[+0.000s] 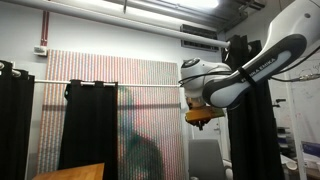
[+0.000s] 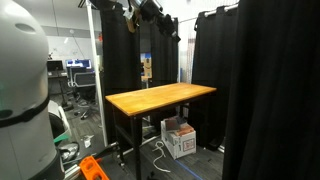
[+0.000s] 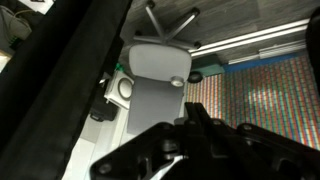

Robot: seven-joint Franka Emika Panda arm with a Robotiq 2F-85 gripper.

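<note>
High in the room hangs my gripper, well above the floor. In the wrist view its black fingers stand close together at the lower middle, and nothing clear shows between them. Exterior view 1 has the gripper (image 1: 201, 125) as a small dark shape below the orange wrist part. The wooden table (image 2: 160, 97) has a bare top in exterior view 2, with the arm's white body close to the camera at the left edge.
A grey office chair (image 3: 157, 103) stands below in the wrist view. Black curtains (image 2: 262, 90) hang round the area. Under the table is a white box (image 2: 178, 140) with things in it. The tabletop is clear.
</note>
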